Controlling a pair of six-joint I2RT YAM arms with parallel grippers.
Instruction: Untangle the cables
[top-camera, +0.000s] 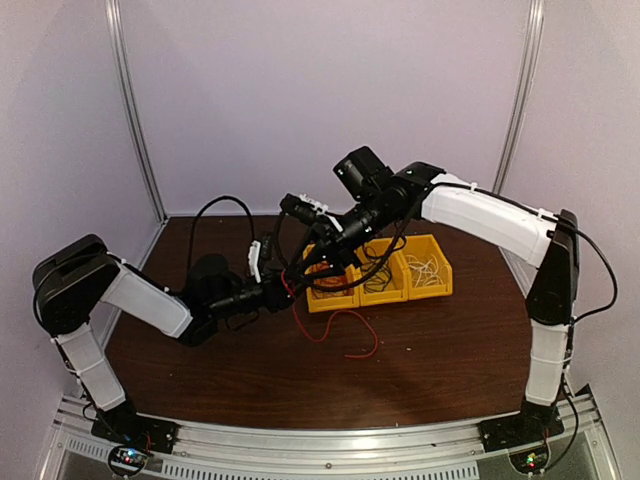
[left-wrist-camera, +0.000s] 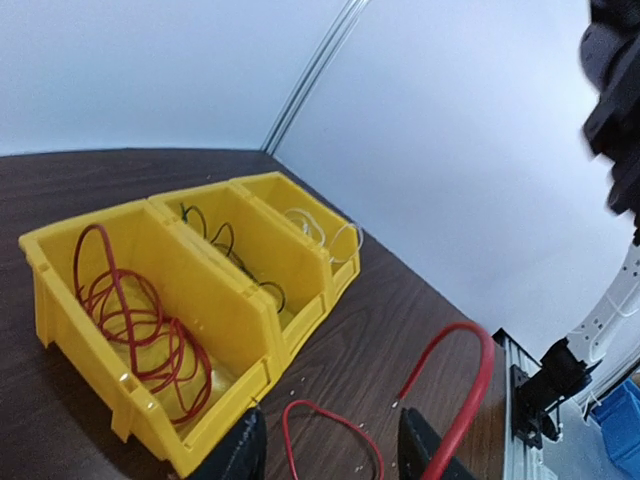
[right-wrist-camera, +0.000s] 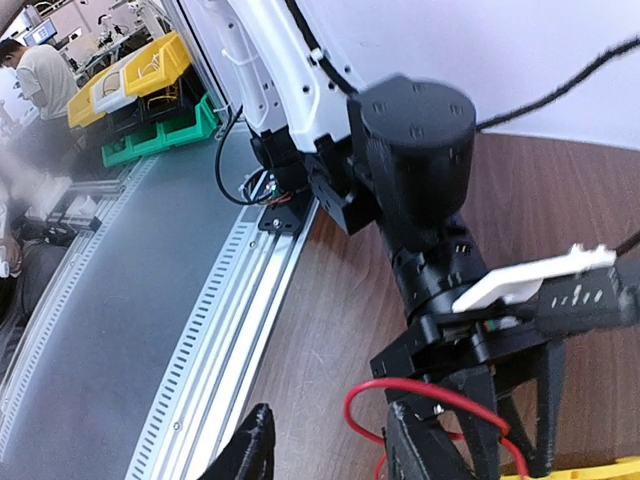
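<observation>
A thin red cable (top-camera: 375, 343) runs from the two grippers down onto the table, its end curling to the right. Up close in the left wrist view, the red cable (left-wrist-camera: 478, 385) arches past the right-hand finger; whether it rests on that finger is unclear. My left gripper stands open, with the cable's lower stretch visible beyond its gap. My right gripper is also open, fingers apart, with the red cable (right-wrist-camera: 425, 386) looping beside its right finger and across the left gripper. From above, the arms cover both sets of fingertips.
Beside the grippers stands a yellow bin (top-camera: 430, 290) with three compartments. These hold a tangled red cable (left-wrist-camera: 150, 325), a dark cable (left-wrist-camera: 225, 250) and a white cable (left-wrist-camera: 318, 228). The front table surface (top-camera: 250, 380) is clear except for the red cable.
</observation>
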